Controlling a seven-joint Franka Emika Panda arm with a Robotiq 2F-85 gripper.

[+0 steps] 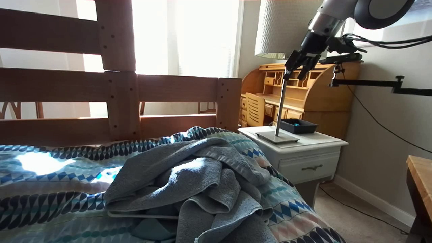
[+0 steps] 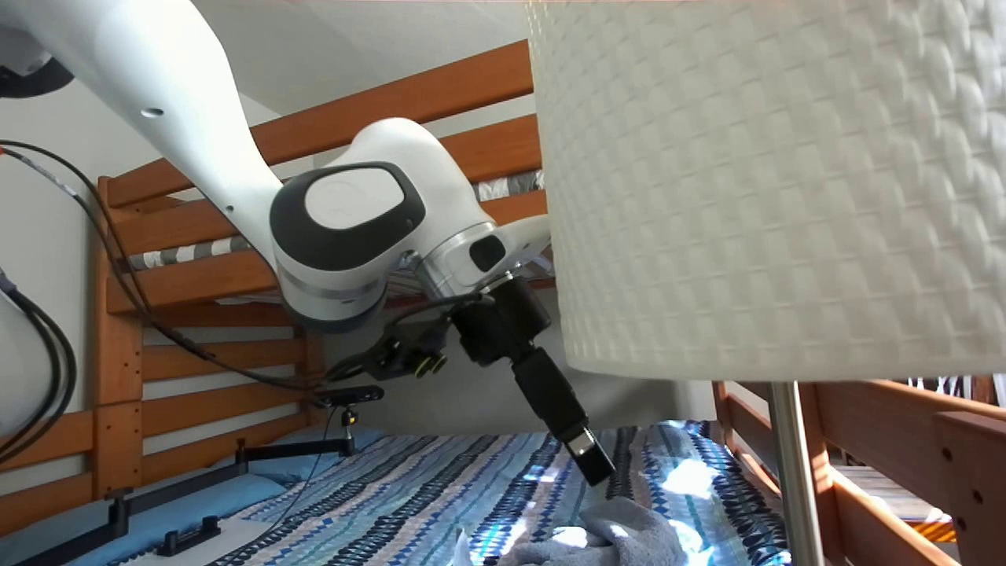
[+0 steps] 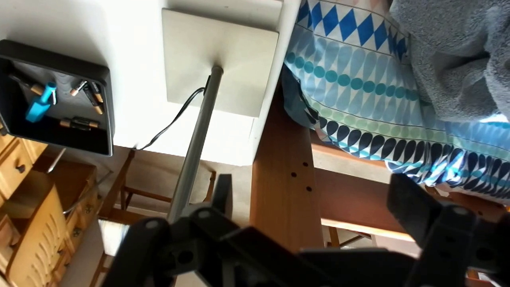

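Note:
My gripper (image 1: 294, 75) hangs in the air near the lamp, pointing down. Its fingers (image 3: 223, 193) stand wide apart in the wrist view, with nothing held between them. The lamp's metal pole (image 3: 198, 138) passes by the left finger, outside the gap; whether they touch I cannot tell. A rumpled grey towel (image 1: 202, 174) lies on the patterned bed, lower than the gripper. From under its edge a thin pale rod (image 1: 141, 215) sticks out. On the white nightstand (image 1: 324, 142) sits a black tray (image 3: 109, 119) holding several batteries (image 3: 79, 123) and a blue item (image 3: 40, 104).
The large white lampshade (image 2: 773, 189) is close beside the arm. Wooden bed rails (image 1: 174, 88) run behind the bed. A roll-top desk (image 1: 328, 93) stands at the back, and a camera bracket (image 1: 364, 83) juts in from the right. Air above the towel is free.

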